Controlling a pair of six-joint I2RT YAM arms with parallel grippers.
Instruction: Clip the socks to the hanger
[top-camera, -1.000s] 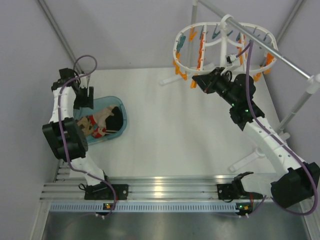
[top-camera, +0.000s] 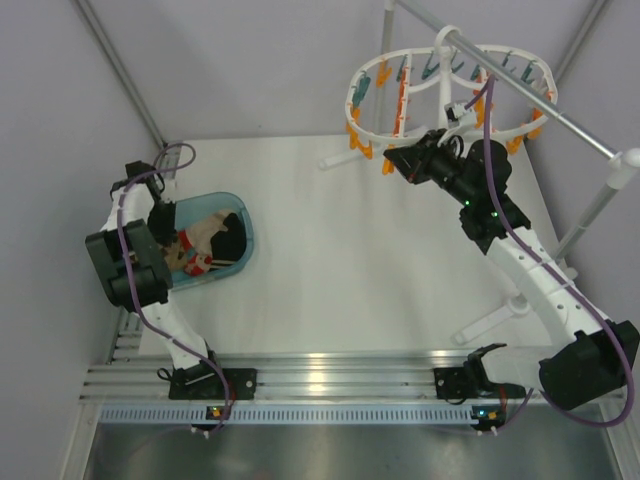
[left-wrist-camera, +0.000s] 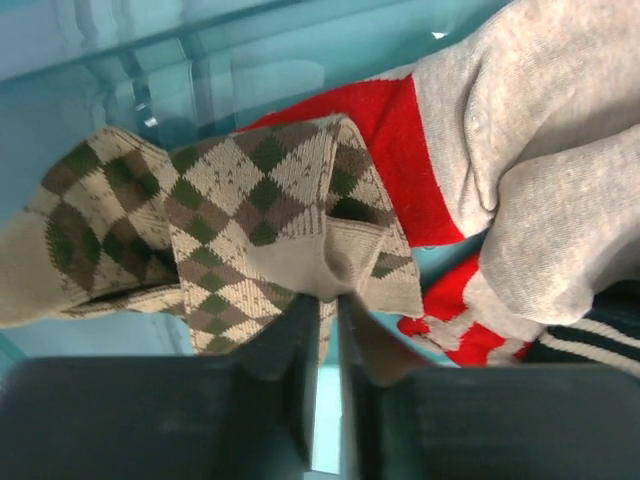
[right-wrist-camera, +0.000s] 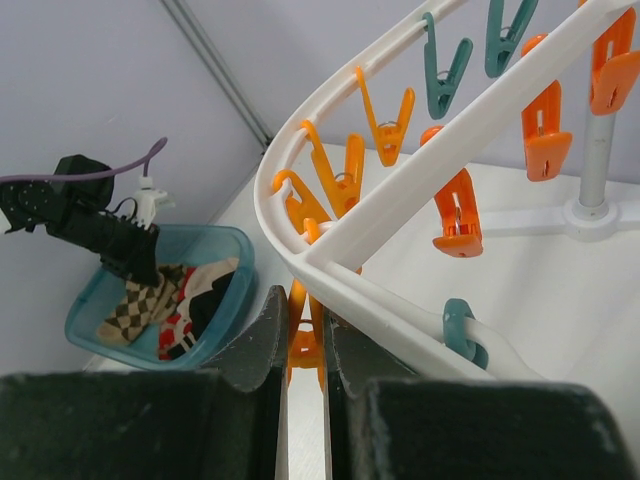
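Observation:
In the left wrist view an argyle sock (left-wrist-camera: 222, 195) in beige, brown and green lies folded in the blue bin. My left gripper is down at it, its fingertips close together around a small raised fold; how firmly they press on the cloth cannot be told. Beside it lie a grey-and-red sock (left-wrist-camera: 432, 150) and a dark striped one (left-wrist-camera: 590, 340). Up at the round white hanger (top-camera: 372, 137), my right gripper is shut on an orange clip (right-wrist-camera: 304, 350) at the hanger's near rim.
The blue bin (top-camera: 247, 235) stands at the left of the white table (top-camera: 330, 250). More orange and teal clips, such as a teal clip (right-wrist-camera: 447, 75), hang around the hanger. Between bin and hanger the table is bare.
My left arm has come down into the bin, its gripper lowering onto the argyle sock. The right arm has shifted slightly and is still at the clip.

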